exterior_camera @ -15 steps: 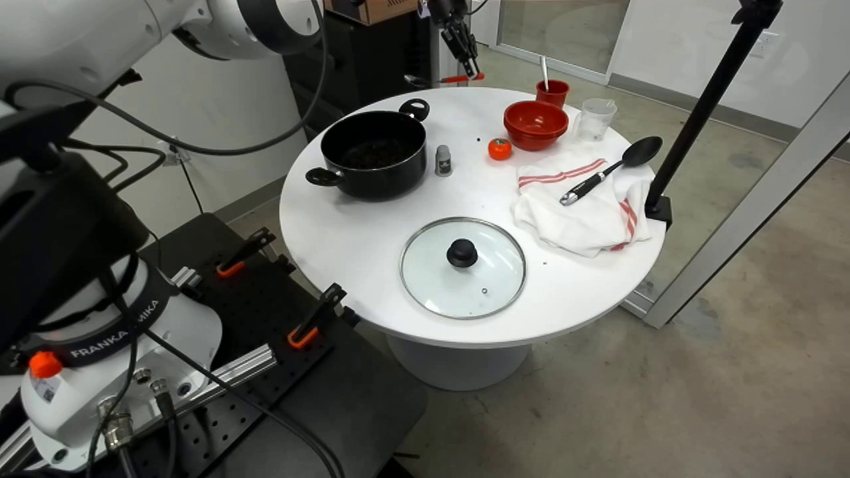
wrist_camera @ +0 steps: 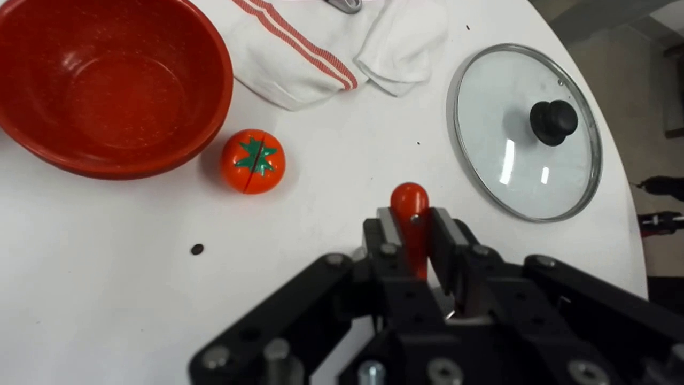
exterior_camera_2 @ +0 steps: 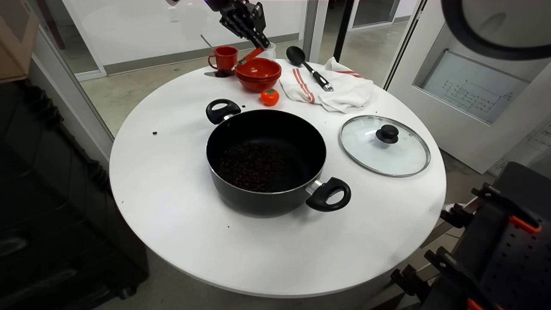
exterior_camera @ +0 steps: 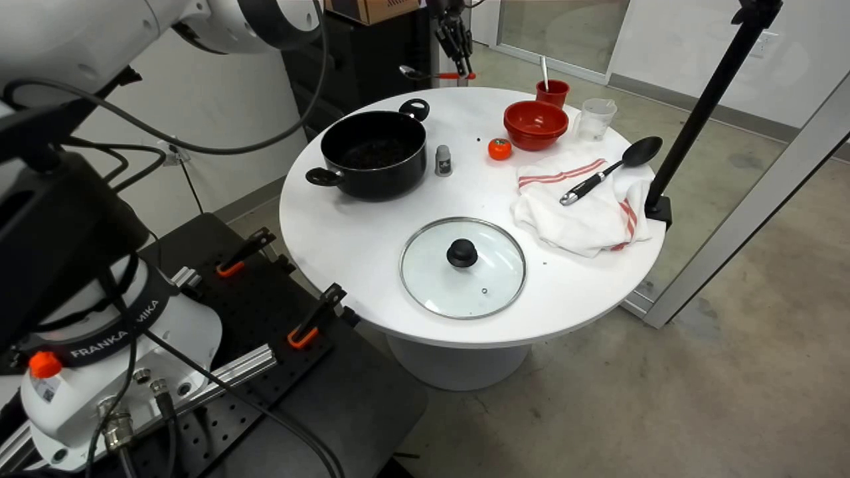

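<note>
A red-handled utensil [wrist_camera: 410, 205] is clasped between the fingers of my gripper, which is shut on its handle; the fingers hide much of it in the wrist view. In exterior view 1, my gripper [exterior_camera: 465, 73] hangs above the table's far side, and the red handle [exterior_camera: 451, 76] leads leftward to a spoon-like metal head [exterior_camera: 410, 72]. Exterior view 2 has the gripper [exterior_camera_2: 263, 44] at the back, with the red handle [exterior_camera_2: 251, 55] in line with the bowls. A black pot [exterior_camera_2: 266, 160] with dark beans inside stands apart from the gripper.
Stacked red bowls [exterior_camera: 535, 123], a tomato [exterior_camera: 499, 149], a red mug [exterior_camera_2: 225, 57] and a clear cup [exterior_camera: 595, 118] sit at the back. A grey shaker [exterior_camera: 443, 160] stands beside the pot. The glass lid [exterior_camera: 462, 271] and a towel [exterior_camera: 570, 215] bearing a black spoon [exterior_camera: 609, 171] occupy the right.
In exterior view 1, my gripper and the red-handled utensil have shifted slightly left and up. The things on the table have not moved.
</note>
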